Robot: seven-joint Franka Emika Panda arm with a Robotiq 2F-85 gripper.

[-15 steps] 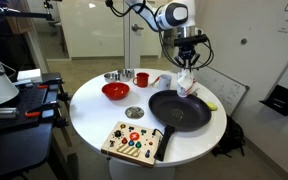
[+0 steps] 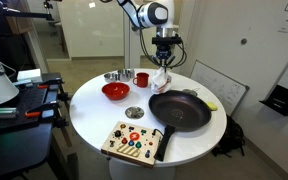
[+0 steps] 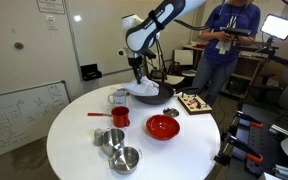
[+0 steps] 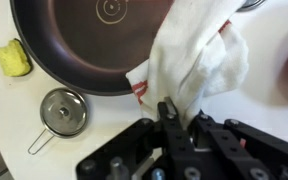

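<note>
A white cloth [image 4: 197, 58] with red stripes hangs from my gripper, which is shut on it in the wrist view. The cloth's lower end lies over the rim of a dark frying pan [image 4: 94, 45]. In exterior view 1, the cloth [image 2: 159, 80] is at the far left rim of the pan [image 2: 181, 110], with my gripper [image 2: 166, 62] above it. Exterior view 2 has the cloth [image 3: 141, 91] in front of the pan [image 3: 160, 97], hiding part of it.
A red bowl [image 2: 115, 91], a red mug [image 2: 142, 79] and steel bowls [image 3: 126, 158] share the round white table [image 2: 87, 110]. A wooden board with knobs [image 2: 132, 142] sits near the pan's handle [image 2: 164, 144]. A yellow sponge [image 4: 13, 58] and a small strainer [image 4: 63, 112] lie beside the pan.
In exterior view 1, my gripper and the cloth have moved left and slightly lower, from above the pan's far side to its left rim. The other objects stay put.
</note>
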